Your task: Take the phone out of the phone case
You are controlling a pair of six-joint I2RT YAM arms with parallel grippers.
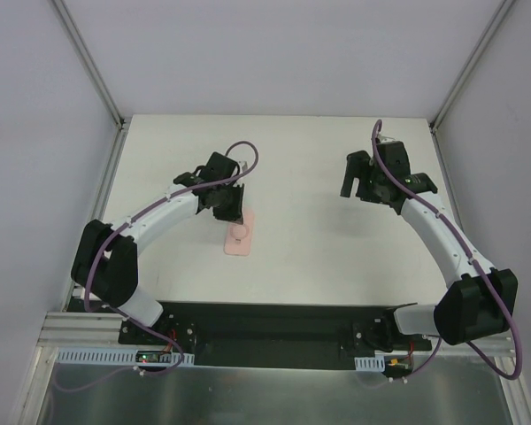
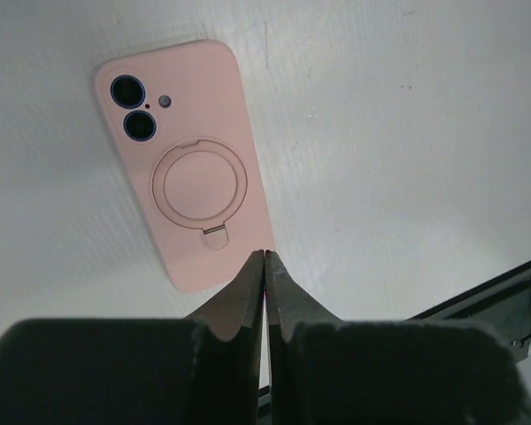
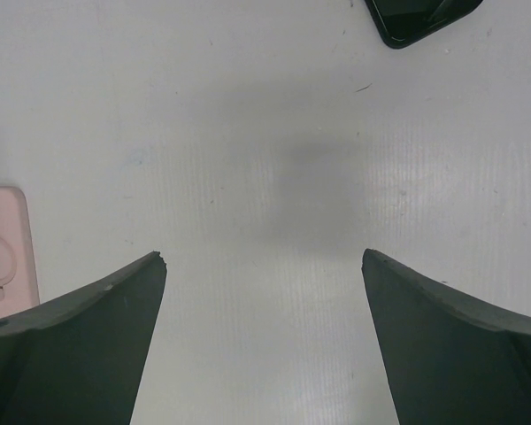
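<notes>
The pink phone case [image 2: 203, 106] lies flat on the table with its back up, a ring and camera lenses showing; its inner side is hidden. My left gripper is shut with its fingertips pressed together and nothing between them. In that view the tips are near the case's lower right corner, with the case outside them. The top view shows the case [image 1: 237, 249] just below the left gripper [image 1: 240, 220]. Well to the right, my right gripper stands open and empty above bare table.
A dark, glossy phone-like slab [image 3: 416, 18] lies at the top edge of the right wrist view, cut off by the frame. White tabletop [image 1: 292, 195] between the two arms is clear. The table's front edge borders a dark strip [image 1: 265, 323].
</notes>
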